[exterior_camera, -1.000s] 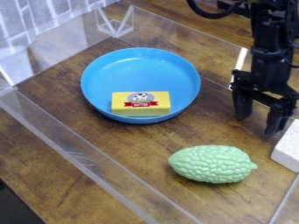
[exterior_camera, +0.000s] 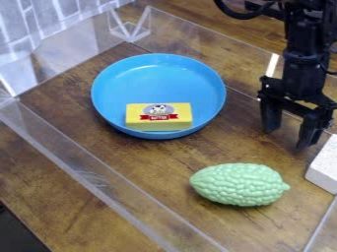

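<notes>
My black gripper hangs low at the right side, its dark fingers close to the wooden surface; whether they are open or shut is hard to tell. Left of it, a blue plate holds a small yellow butter box. In front lies a pale green bumpy vegetable, apart from the gripper.
A white block sits at the right edge, just in front of my gripper. Clear plastic walls border the wooden floor. The left and front-left floor is bare.
</notes>
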